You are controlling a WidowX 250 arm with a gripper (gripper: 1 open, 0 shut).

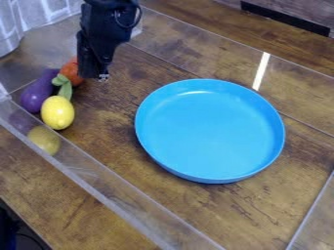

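Note:
My gripper (pixel 94 70) is raised at the top left, above and just right of an orange carrot. It is shut, with nothing visible between its fingers. Below it lie a purple eggplant (pixel 38 96) and a yellow lemon-like item (pixel 58 113), both against the clear side wall.
A large blue plate (pixel 209 130) fills the right middle of the wooden floor (pixel 170 215). Clear walls (pixel 104 186) bound the space on the left and lower side. Bare wood is free between the items and the plate and toward the back.

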